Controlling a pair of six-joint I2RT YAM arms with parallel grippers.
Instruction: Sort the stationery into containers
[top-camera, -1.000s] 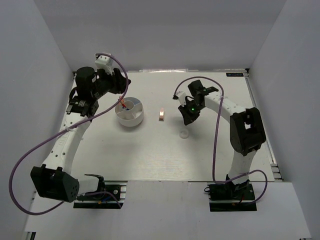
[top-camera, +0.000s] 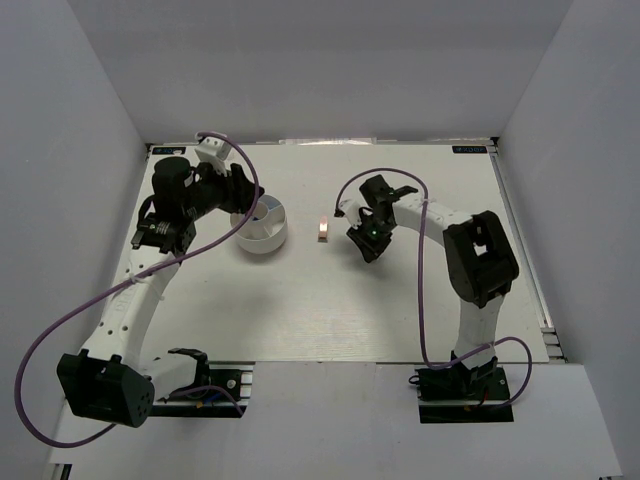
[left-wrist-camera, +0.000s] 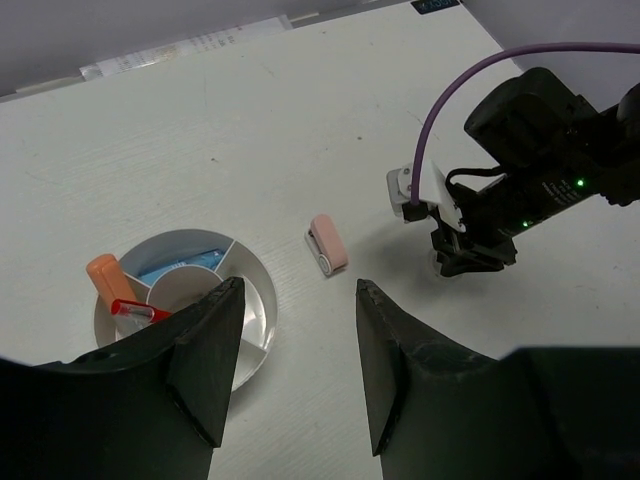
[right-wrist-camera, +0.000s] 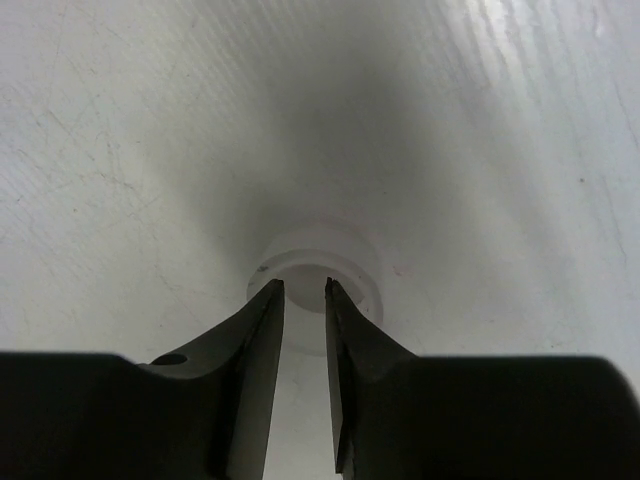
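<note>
A white divided container (top-camera: 262, 246) stands left of the table's middle, partly covered by my left gripper in the top view. In it, the left wrist view shows an orange stick-like item (left-wrist-camera: 109, 279), a red-capped item (left-wrist-camera: 140, 312) and something blue (left-wrist-camera: 187, 265). My left gripper is open and empty. A pink stapler (left-wrist-camera: 328, 244) lies on the table right of the container. My right gripper is partly open, its fingertips over the opening of a white tape roll (right-wrist-camera: 371, 294); whether they touch the roll, I cannot tell.
Bare white table (top-camera: 290, 315) stretches in front of the container and stapler. A purple cable (top-camera: 95, 300) loops along the left arm; another (top-camera: 421, 290) hangs along the right arm. Grey walls bound the table's sides and back.
My right gripper has come left and nearer over the white roll, which it now hides in the top view. The left gripper has come slightly nearer, over the container's left edge.
</note>
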